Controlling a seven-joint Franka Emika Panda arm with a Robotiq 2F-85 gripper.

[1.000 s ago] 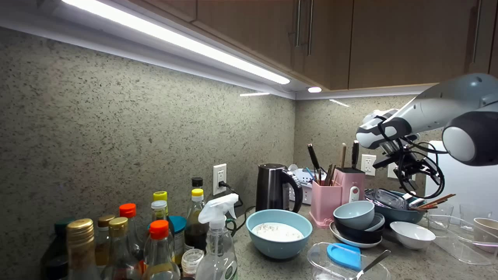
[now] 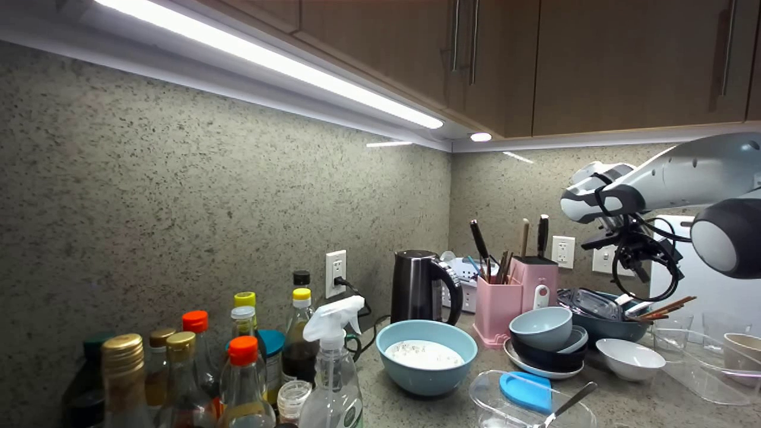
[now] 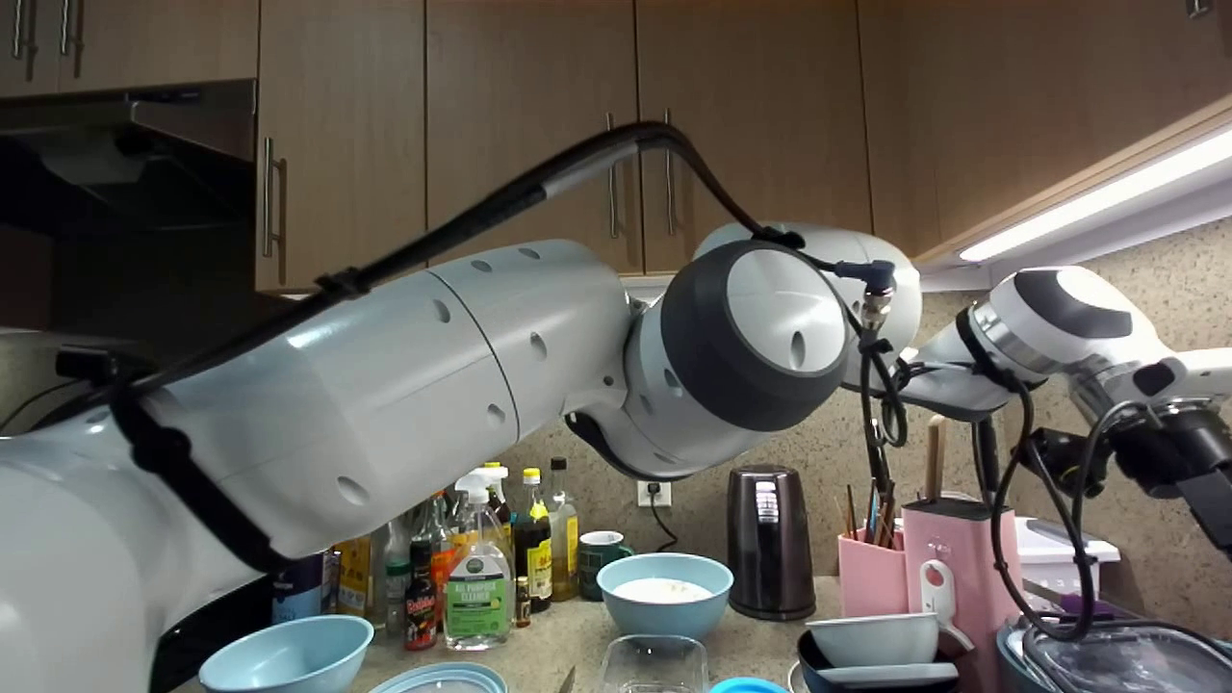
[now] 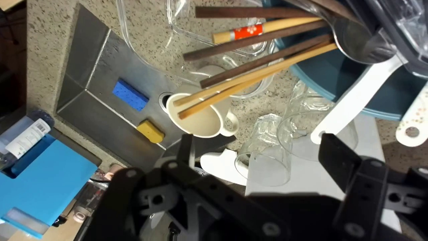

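My gripper is open in the wrist view, its two dark fingers far apart and nothing held between them. Beyond the gap lie clear glasses (image 4: pixel 266 154), one beside the other, and a beige mug (image 4: pixel 196 120) with chopsticks (image 4: pixel 256 76) reaching over it. The chopsticks stick out of a dark blue bowl (image 4: pixel 313 72), which also holds a spoon and white-handled utensils. In exterior view 1 the arm (image 2: pixel 685 175) hangs above this bowl of dishes at the back right. Exterior view 2 shows the wrist (image 3: pixel 1155 439) at the right edge, its fingertips cut off.
A steel sink (image 4: pixel 116 116) with a blue sponge (image 4: pixel 130 94) and a yellow sponge (image 4: pixel 150 131) adjoins the counter. Below the arm stand a pink knife block (image 2: pixel 535 278), stacked bowls (image 2: pixel 546 331) and a white bowl (image 2: pixel 631 358). The kettle (image 2: pixel 414 289) and bottles are further left.
In exterior view 1 the arm and gripper have shifted to the right, and the elbow sits lower. The dishes on the counter look unmoved.
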